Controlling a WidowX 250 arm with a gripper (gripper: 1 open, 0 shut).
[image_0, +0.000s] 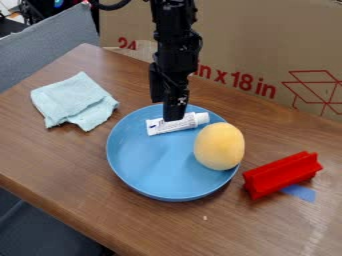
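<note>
The black gripper hangs over the back middle of a blue plate, its fingers open just above a white tube that lies on the plate. A pale yellow round object sits on the plate's right side.
A folded light blue cloth lies on the wooden table at the left. A red object lies right of the plate, near a piece of blue tape. A cardboard box stands along the back. The front of the table is clear.
</note>
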